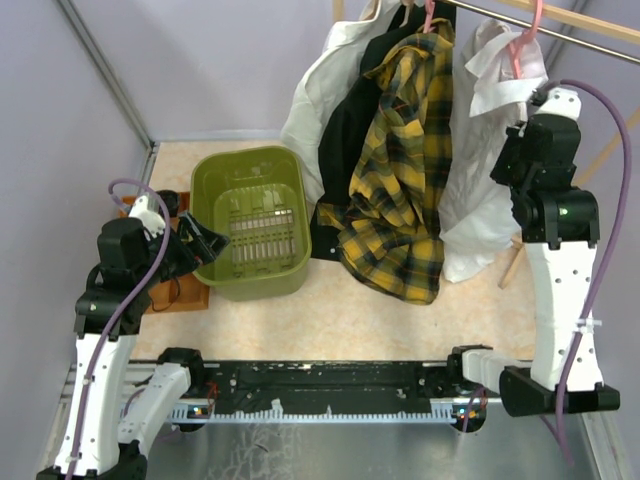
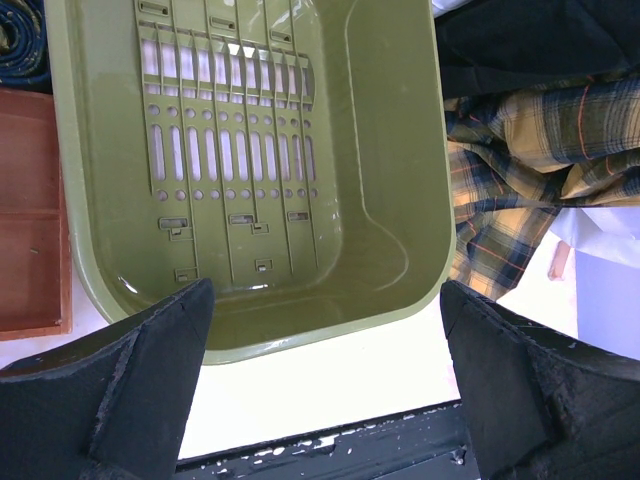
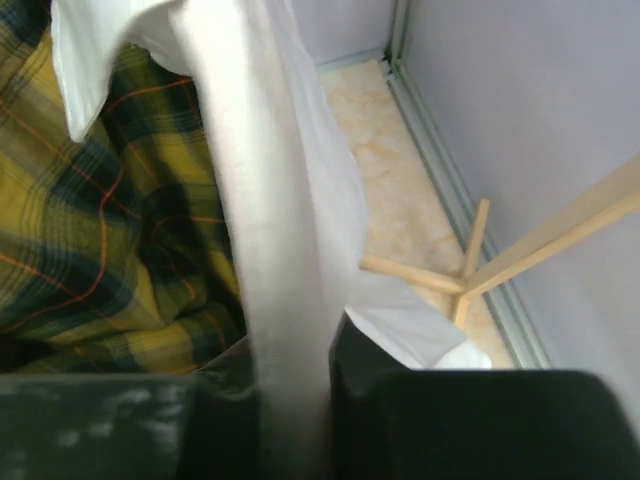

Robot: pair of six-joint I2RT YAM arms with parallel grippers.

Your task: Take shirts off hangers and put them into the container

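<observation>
A white shirt (image 1: 478, 175) hangs from a pink hanger (image 1: 527, 40) on the rail at the right of the top view. My right gripper (image 1: 503, 165) is at the shirt's right side, below the collar. In the right wrist view a vertical fold of white cloth (image 3: 262, 190) runs down between the dark fingers. The cloth covers the gap, so whether they are closed on it cannot be told. My left gripper stands open and empty at the near edge of the green basket (image 1: 283, 288), its fingers (image 2: 150, 385) wide apart.
A yellow-and-black plaid shirt (image 1: 395, 190), a black garment (image 1: 345, 145) and another white one (image 1: 315, 105) hang left of the white shirt. A brown tray (image 2: 30, 260) sits beside the basket. The front of the table (image 1: 340, 325) is clear.
</observation>
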